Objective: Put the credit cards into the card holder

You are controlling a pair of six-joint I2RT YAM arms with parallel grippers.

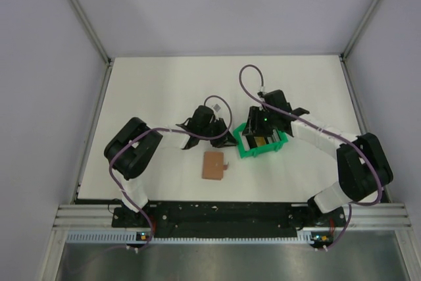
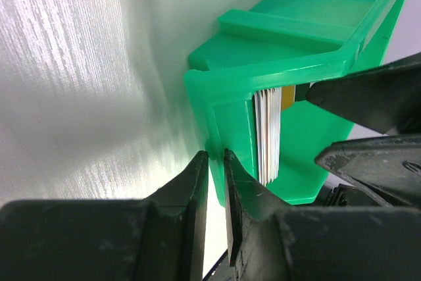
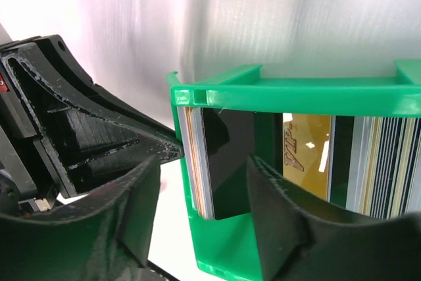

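The green card holder point(image 1: 242, 147) stands right of center in the top view, with cards point(image 3: 306, 149) in its slots, including a gold one and a dark one. My left gripper is at the holder's near left end, its fingertips close together against the green wall; whether anything is between them is unclear. My right gripper is over the holder, its fingers part open at the front of the card stack in the left compartment, holding nothing that I can make out.
A brown flat piece point(image 1: 214, 165) lies in front of the left arm. The white table point(image 1: 145, 77) is clear at the back and sides.
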